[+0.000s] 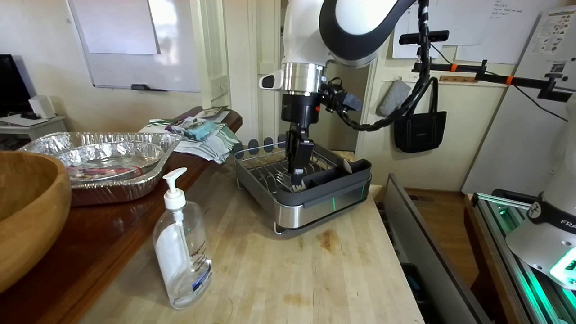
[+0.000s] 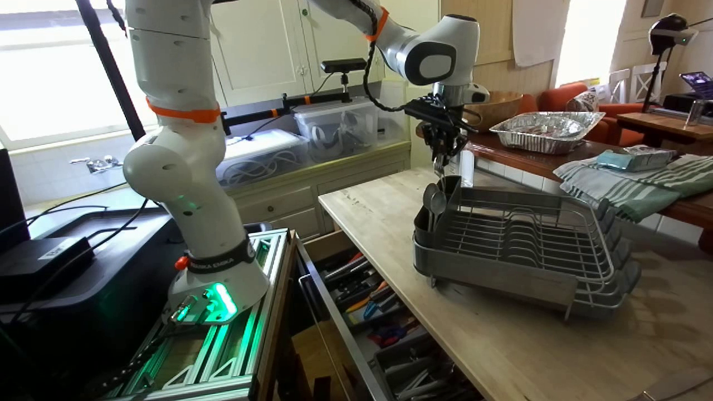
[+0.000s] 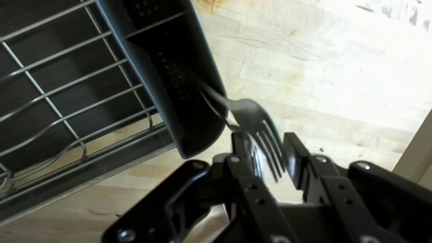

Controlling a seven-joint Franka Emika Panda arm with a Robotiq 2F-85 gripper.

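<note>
Two metal forks lean out of a dark cutlery holder (image 3: 202, 36) at the end of the dish rack. The upper fork (image 3: 249, 113) has its tines between the fingers of my gripper in the wrist view; part of a second fork shows behind it. Those fingers are part open, with light wood visible around the tines. In exterior view 1 the gripper (image 1: 298, 175) points down over the holder's near corner, beside the fork tines. Exterior view 2 has the gripper (image 2: 441, 164) just above the holder, its fingertips hard to make out.
The dish rack (image 1: 289, 216) stands on a wooden counter (image 1: 324, 275). Spoons (image 2: 438, 203) stand in another part of the holder. A pump bottle (image 1: 183, 254) is at the front left. An open drawer (image 2: 364, 304) full of utensils lies alongside the counter.
</note>
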